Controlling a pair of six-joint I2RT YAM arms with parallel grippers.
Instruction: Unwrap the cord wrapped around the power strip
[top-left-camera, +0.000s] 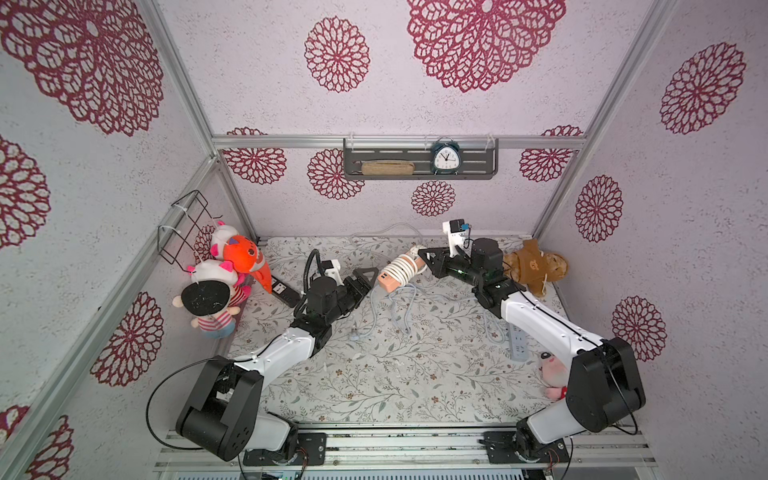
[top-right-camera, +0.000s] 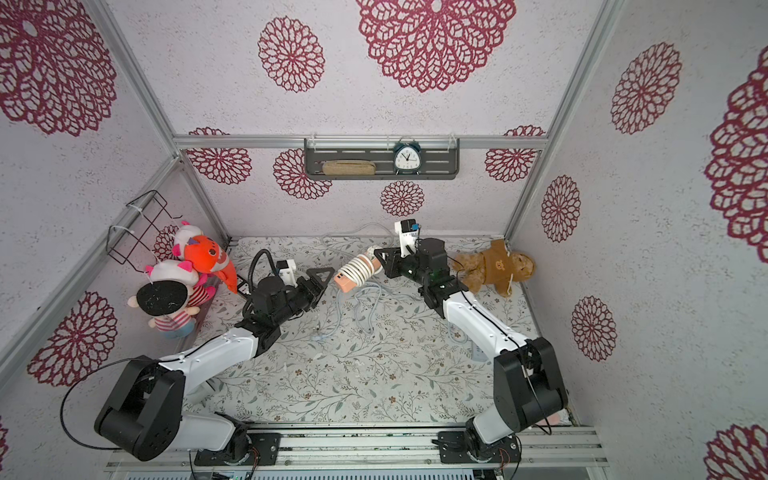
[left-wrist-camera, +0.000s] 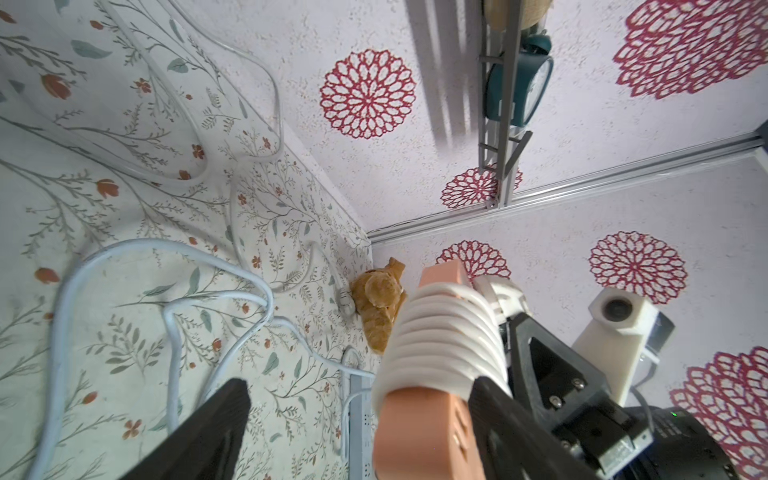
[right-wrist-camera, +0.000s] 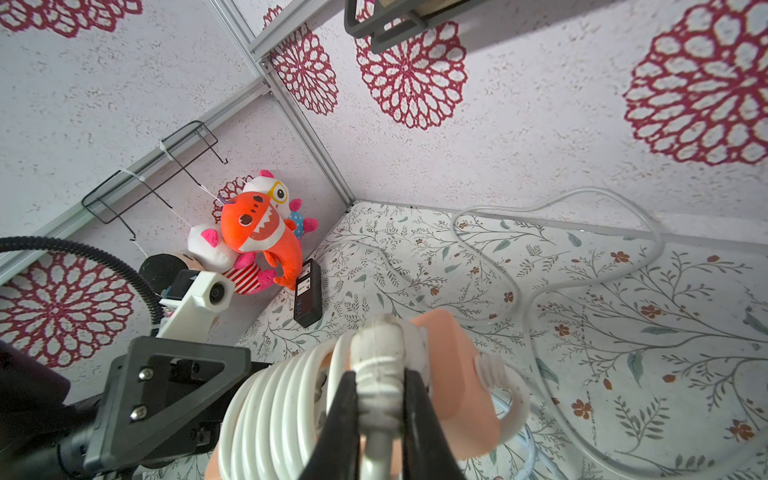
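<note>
The orange power strip (top-left-camera: 388, 281) is held tilted above the table, with the white cord (top-left-camera: 402, 270) wound around it in several turns. At its upper right end, my right gripper is shut on a thick white part of the cord (right-wrist-camera: 377, 360). Just off the strip's lower left end, my left gripper (top-left-camera: 371, 277) stands open. In the left wrist view, the strip's bare orange end (left-wrist-camera: 420, 436) appears beside the right-hand finger (left-wrist-camera: 512, 436); whether they touch cannot be told.
Loose pale cord (left-wrist-camera: 144, 244) lies across the table below. A second, grey-blue strip (top-left-camera: 518, 344) and a pink toy (top-left-camera: 553, 374) sit at the right. A brown bear (top-left-camera: 536, 268) is at the back right, and a black power strip (right-wrist-camera: 308, 294) lies by the plush toys at left.
</note>
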